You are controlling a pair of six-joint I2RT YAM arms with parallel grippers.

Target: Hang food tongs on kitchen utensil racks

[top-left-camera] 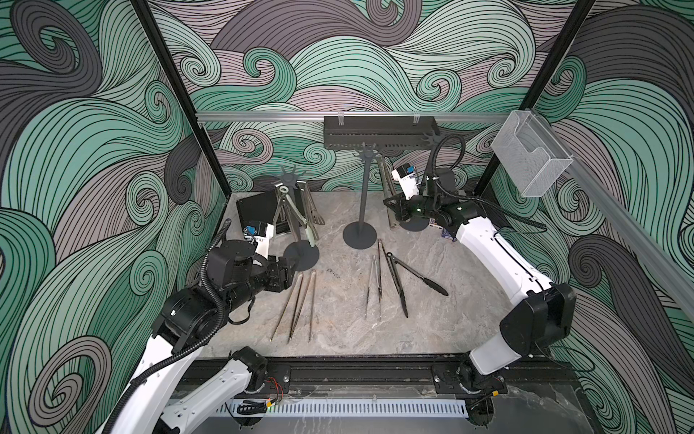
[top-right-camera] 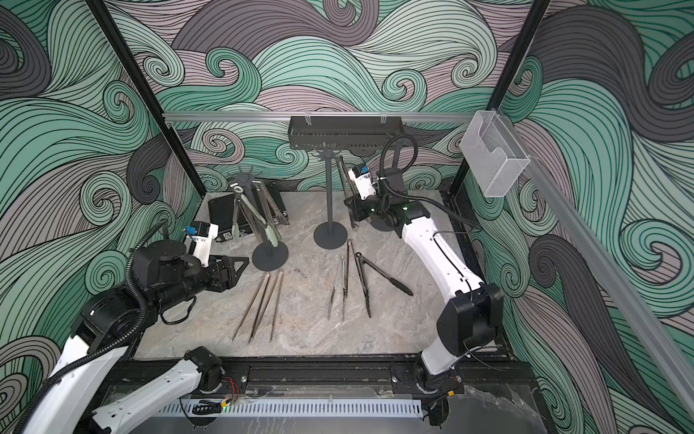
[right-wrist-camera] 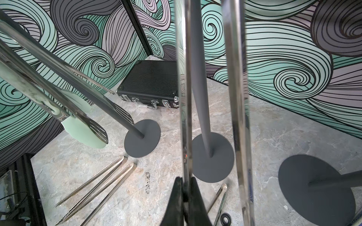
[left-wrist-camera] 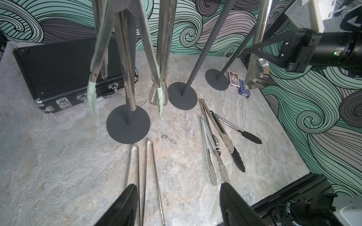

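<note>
Silver tongs (top-left-camera: 384,177) hang upright from the middle rack, and my right gripper's shut fingers pinch one arm of them, between that rack (top-left-camera: 362,209) and the right rack (top-left-camera: 415,225). In the right wrist view both tong arms (right-wrist-camera: 236,113) rise close to the camera. The left rack (left-wrist-camera: 127,128) carries several tongs, one pair with mint tips (left-wrist-camera: 91,96). My left gripper (top-right-camera: 235,269) stands open and empty at front left, before that rack. Several tongs (left-wrist-camera: 135,165) lie on the table at front left and centre, some with black grips (top-left-camera: 433,284).
A black case (left-wrist-camera: 67,64) sits behind the left rack. Small card boxes (left-wrist-camera: 243,87) lie by the right rack's base. A mesh basket (top-left-camera: 530,155) hangs on the right rail, and a dark shelf (top-left-camera: 379,126) on the back rail.
</note>
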